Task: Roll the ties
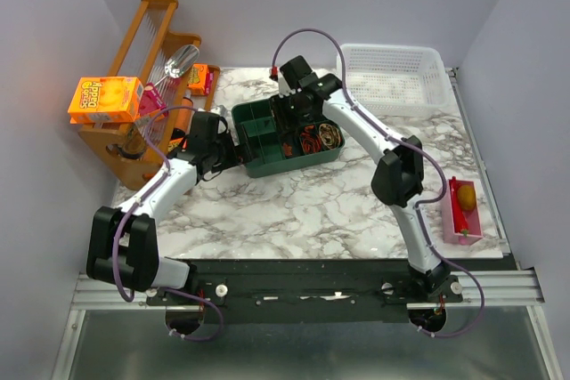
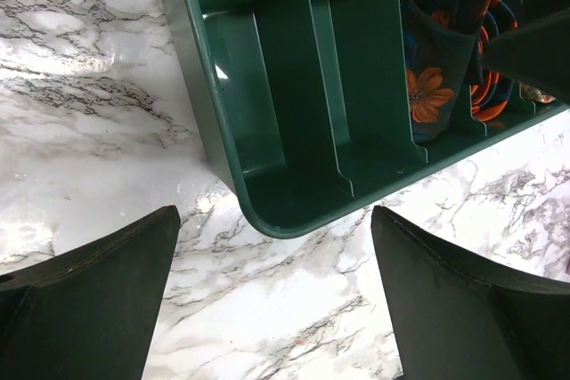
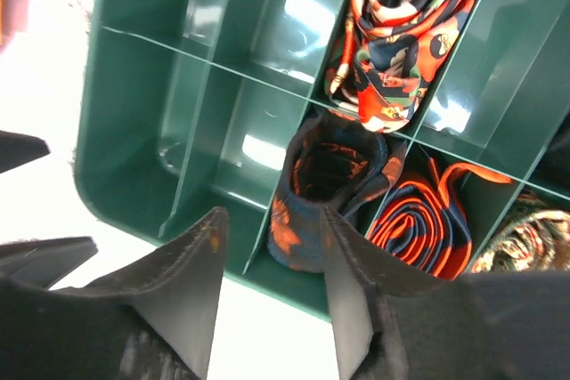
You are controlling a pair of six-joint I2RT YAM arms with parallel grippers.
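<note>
A green compartment box (image 1: 265, 168) sits at the table's middle back. In the right wrist view, a dark floral tie (image 3: 298, 229) stands loosely coiled in one compartment, beside a rolled navy-orange tie (image 3: 419, 224), a beige patterned tie (image 3: 534, 242) and a colorful tie (image 3: 392, 51) in the row behind. My right gripper hangs over the dark tie, fingers parted, nothing clearly held. My left gripper is open at the box's left front corner, outside it, with nothing between its fingers.
A white basket (image 1: 392, 55) stands at the back right, a pink tray (image 1: 452, 224) at the right edge, and a wooden rack (image 1: 134, 33) with orange boxes at the left. The front middle of the table is clear.
</note>
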